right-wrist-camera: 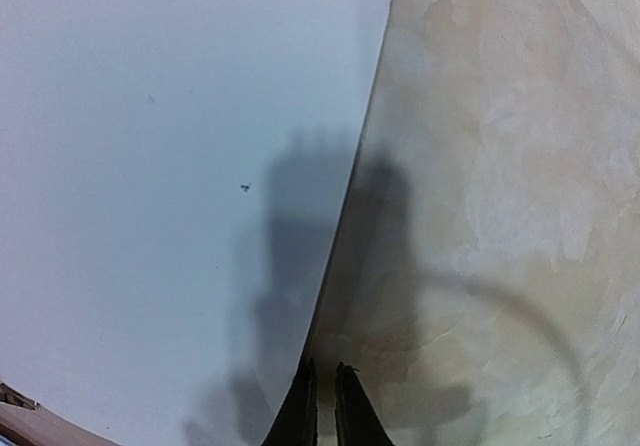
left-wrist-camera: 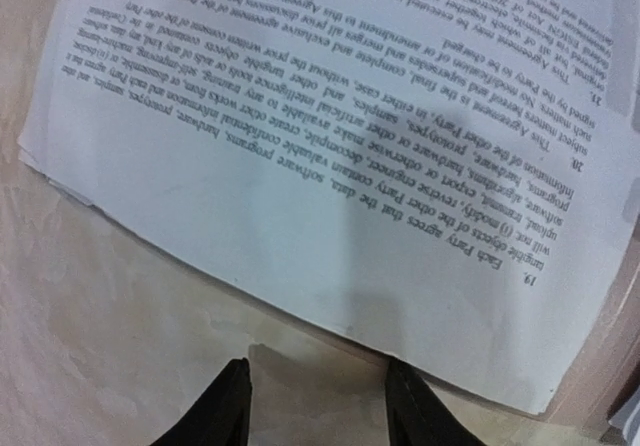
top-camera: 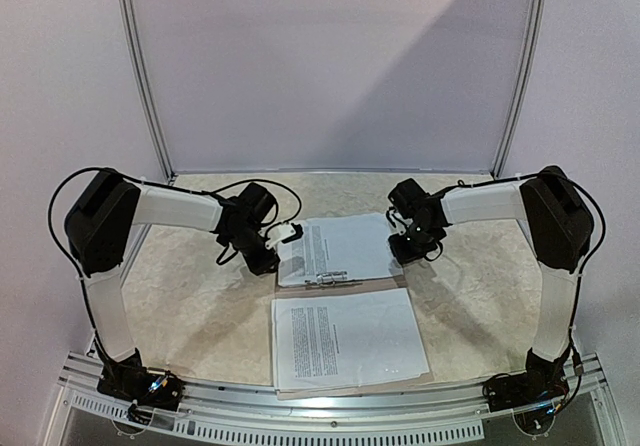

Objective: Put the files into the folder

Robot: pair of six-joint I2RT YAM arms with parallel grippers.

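Note:
An open folder (top-camera: 345, 289) lies flat, with a metal clip (top-camera: 335, 277) near its middle fold. One stack of printed sheets (top-camera: 355, 251) covers its upper half, another stack (top-camera: 375, 336) its lower half. At the upper stack's left edge, my left gripper is open. Its fingers straddle bare table and the sheet border, the right fingertip (left-wrist-camera: 402, 381) close to the paper. By the upper stack's right edge, my right gripper is closed to a narrow gap. The paper edge runs down to its left fingertip (right-wrist-camera: 303, 378); nothing clearly shows between the fingers.
Bare tabletop (top-camera: 190, 306) stretches out on both sides of the folder. The metal rail (top-camera: 330, 426) runs along the front, just below the lower stack. Grey panels enclose the sides and back.

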